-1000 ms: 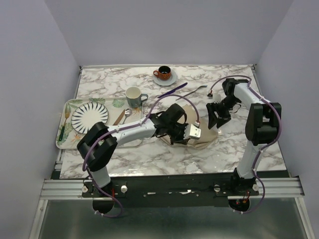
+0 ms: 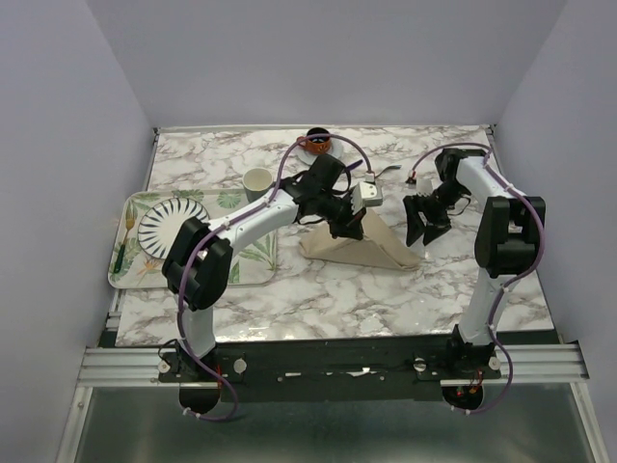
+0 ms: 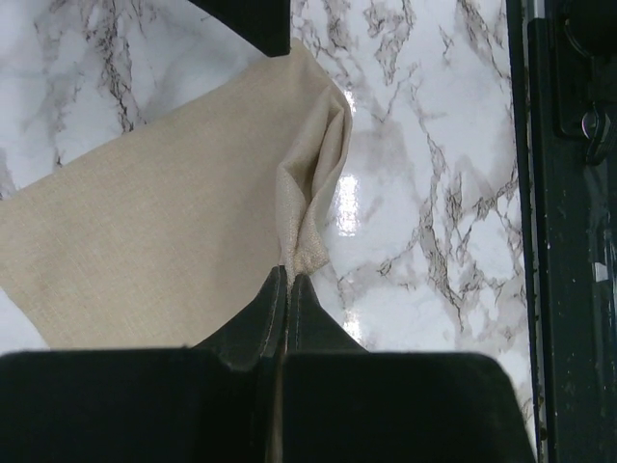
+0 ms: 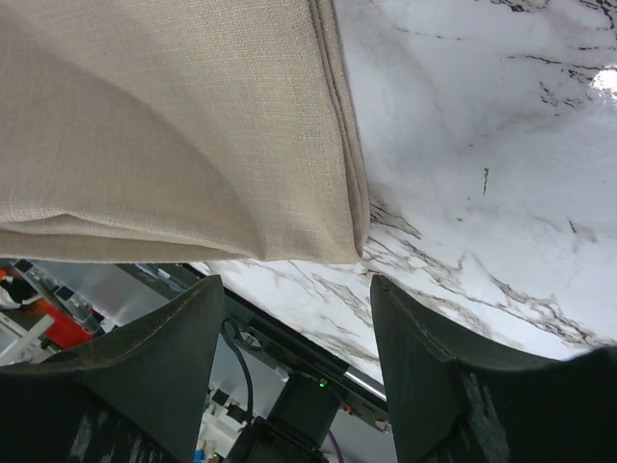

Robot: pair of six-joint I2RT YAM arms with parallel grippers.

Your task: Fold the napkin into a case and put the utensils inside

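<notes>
The beige napkin (image 2: 381, 251) lies on the marble table with a folded, rumpled edge toward the front. My left gripper is shut on a gathered fold of it, seen in the left wrist view and above the napkin in the top view. My right gripper stands open beside the napkin's right corner (image 4: 333, 241), nothing between its fingers. A knife and spoons lie behind, partly hidden by the left arm; a thin utensil (image 2: 389, 168) shows at the back.
A tray (image 2: 251, 270) with a striped plate (image 2: 174, 227) and wooden fork (image 2: 128, 222) fills the left. A mug (image 2: 256, 181) and a cup on a saucer (image 2: 314, 147) stand behind. The front table strip is clear.
My left gripper has moved back, away from the table's front, drawing the napkin's front edge with it. The right arm has shifted slightly to the right.
</notes>
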